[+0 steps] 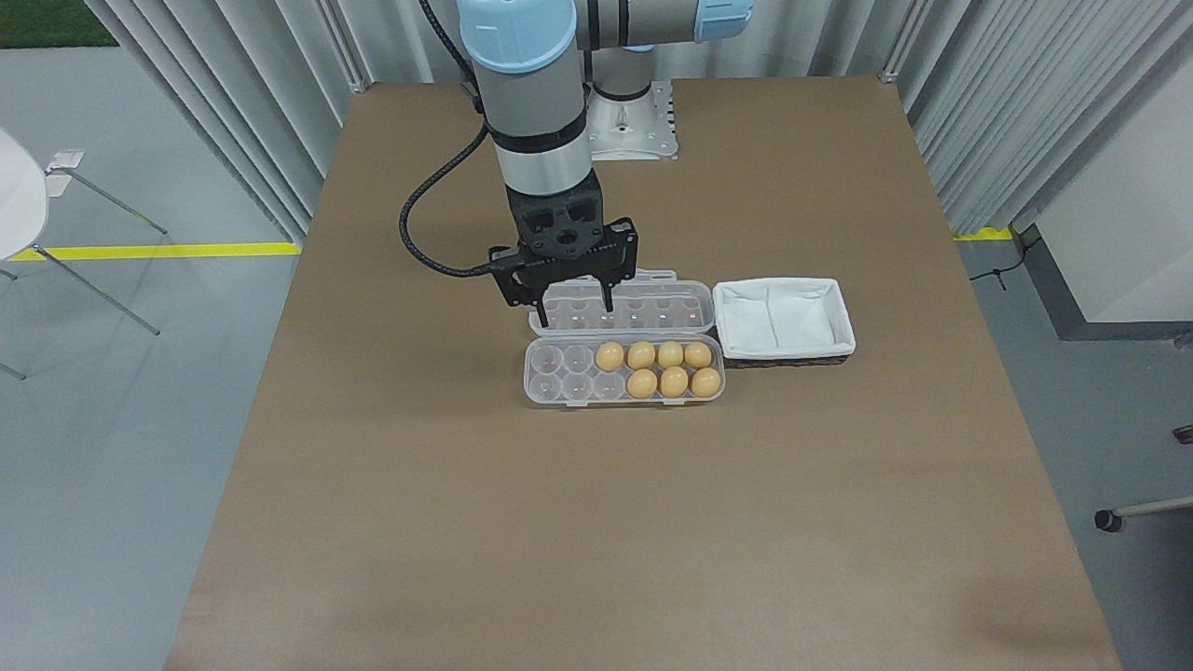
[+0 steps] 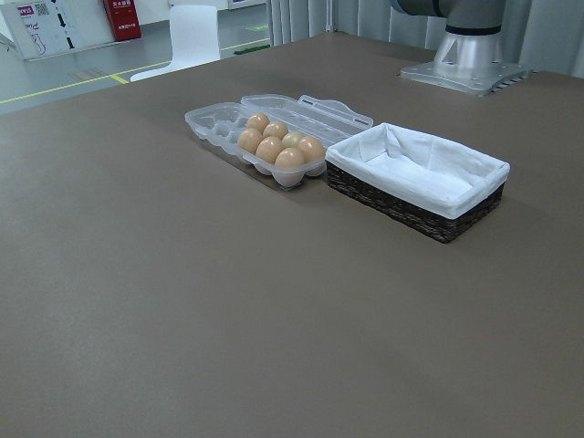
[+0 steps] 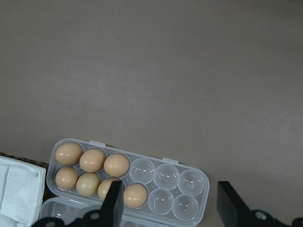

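Note:
A clear plastic egg carton (image 1: 548, 390) lies open on the table, several brown and cream eggs (image 1: 642, 382) in its right part and empty cups at its left. The white-lined basket (image 1: 783, 317) sits just to its right. My black gripper (image 1: 575, 318) hangs above the carton's lid at the left, fingers apart with nothing between them. In the wrist view the gripper straddles the empty-cup end from above. The side view shows eggs (image 2: 288, 160) in the carton beside the basket (image 2: 411, 192).
The brown table (image 1: 649, 526) is clear in front and to both sides. The arm's base (image 2: 465, 73) stands at the back.

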